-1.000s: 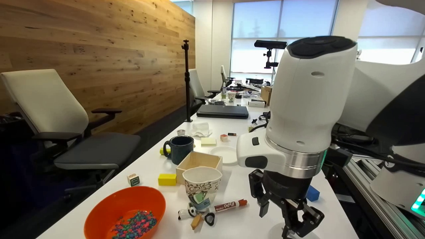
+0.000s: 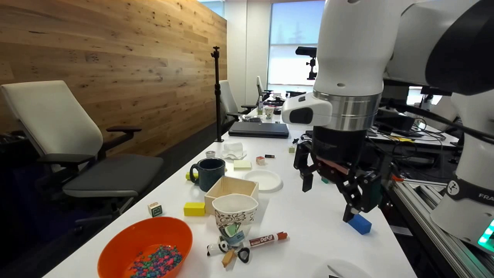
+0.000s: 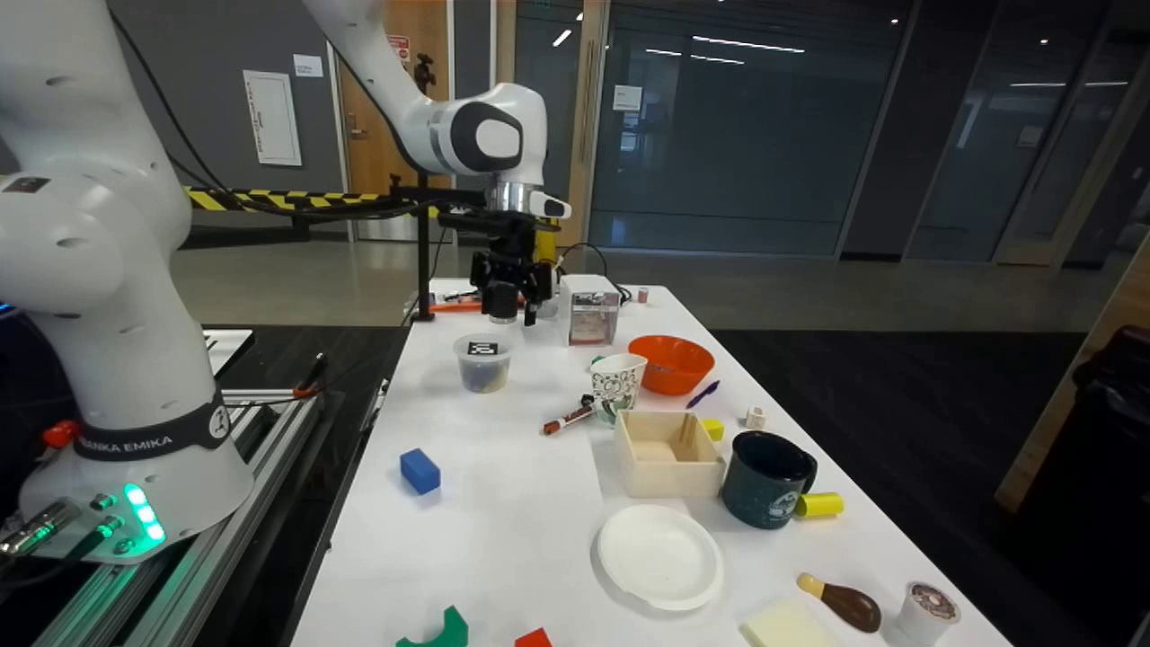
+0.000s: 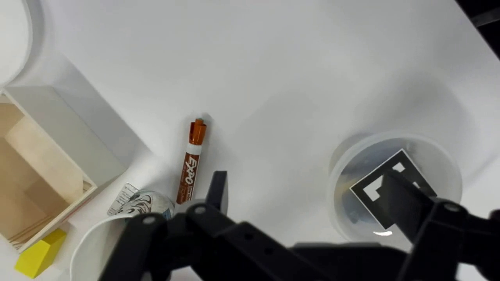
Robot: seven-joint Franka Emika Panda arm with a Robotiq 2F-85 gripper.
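Observation:
My gripper [image 2: 327,204] hangs open above the white table, nothing between its fingers. In the wrist view one of its fingers [image 4: 216,189] shows near the marker, and the other overlaps the clear tub [image 4: 344,196] from above. That tub carries a black-and-white square tag [image 4: 375,189]. A brown Expo marker [image 4: 190,171] lies on the table beside a patterned paper cup [image 2: 235,211]. A blue block [image 3: 420,471] rests alone by the robot's side of the table. Left of the gripper stands an open wooden box [image 2: 231,187].
An orange bowl [image 2: 113,250] holds small coloured pieces. Around the box are a dark mug [image 2: 210,174], a white plate [image 3: 659,555] and a yellow block [image 2: 194,209]. A clear-fronted box [image 3: 590,311] stands at the far end. Bare table lies between the blue block and the plate.
The arm has risen, lifting my gripper up and away from the tabletop in exterior view 1. The plate and the tub's lid area are less covered now. The table objects stay put.

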